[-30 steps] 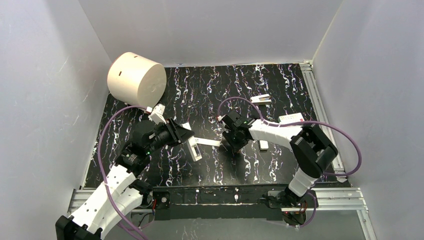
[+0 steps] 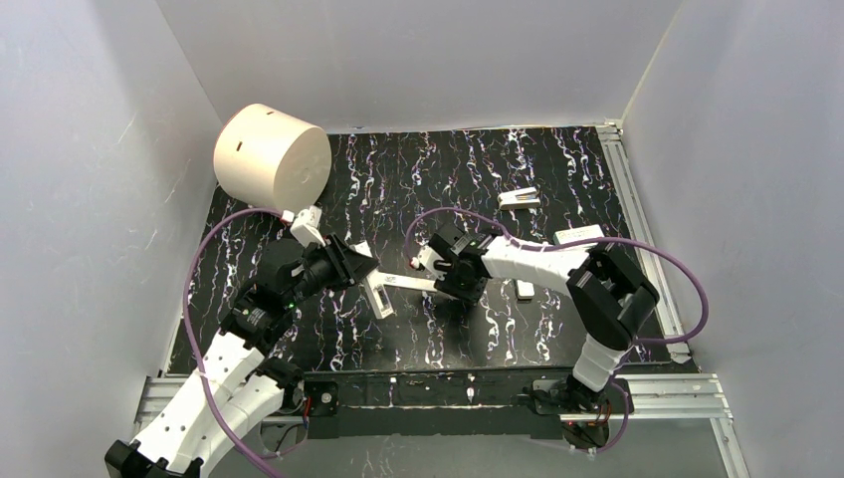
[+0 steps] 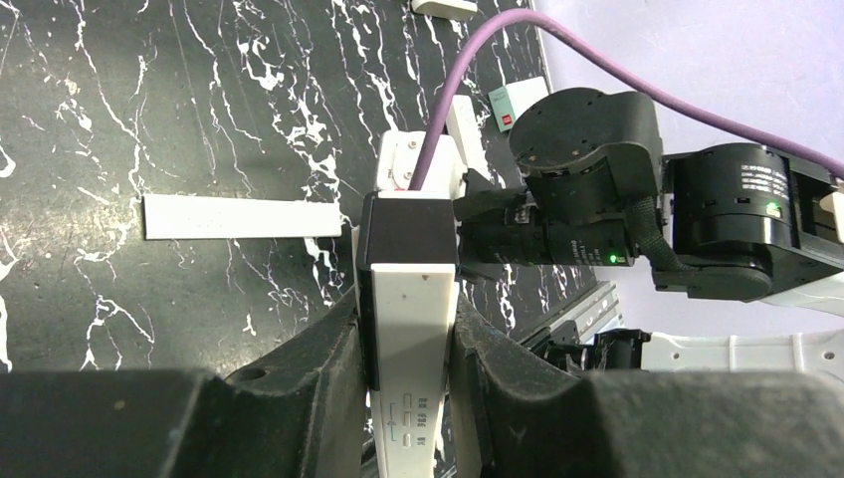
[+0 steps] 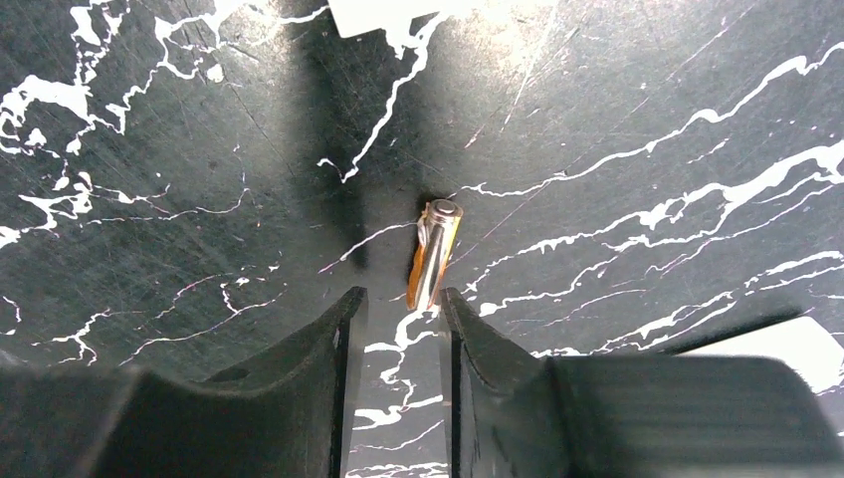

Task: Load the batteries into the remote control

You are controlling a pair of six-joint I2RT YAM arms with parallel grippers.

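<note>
My left gripper is shut on the white remote control (image 3: pixel 408 358), held upright; in the top view the remote (image 2: pixel 378 299) hangs left of centre. My right gripper points down at the table, fingers apart and empty. Just beyond its fingertips, a battery (image 4: pixel 435 254) with orange and silver sides lies on the black marbled table. A white flat strip, perhaps the battery cover (image 3: pixel 242 217), lies on the table beside the remote.
A large cream cylinder (image 2: pixel 269 159) stands at the back left. A white stapler-like object (image 2: pixel 518 199) and a white box (image 2: pixel 577 234) lie to the right. The back centre of the table (image 2: pixel 418 164) is clear.
My right arm has moved left toward the middle over the last second. My left gripper with the remote has shifted slightly left.
</note>
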